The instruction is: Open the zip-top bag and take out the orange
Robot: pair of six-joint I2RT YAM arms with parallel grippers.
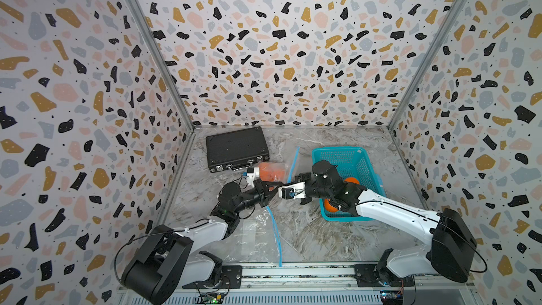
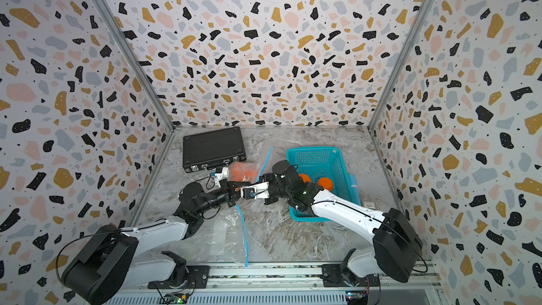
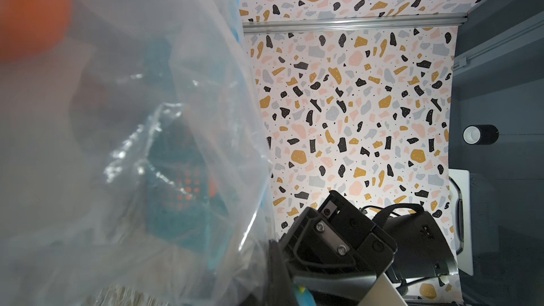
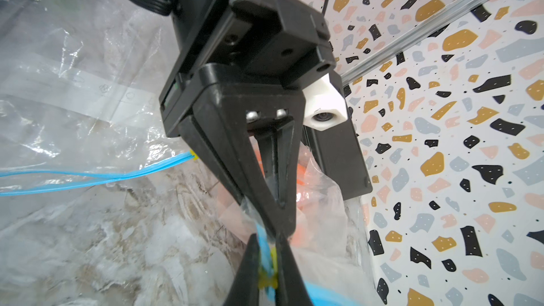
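A clear zip bag with orange fruit inside (image 1: pixel 271 170) is held up between my two grippers, its blue zip strip (image 1: pixel 293 161) running away towards the back. The bag fills most of the left wrist view, an orange (image 3: pixel 34 11) blurred through the plastic. My left gripper (image 1: pixel 276 186) is shut at the bag's top; in the right wrist view its dark fingers meet just above my right fingertips. My right gripper is shut on the blue zip strip and its yellow slider.
A turquoise basket (image 1: pixel 355 152) with oranges stands at the right. A black case (image 1: pixel 237 146) lies at the back left. A flat clear bag (image 1: pixel 254 243) with a blue zip lies on the front of the table.
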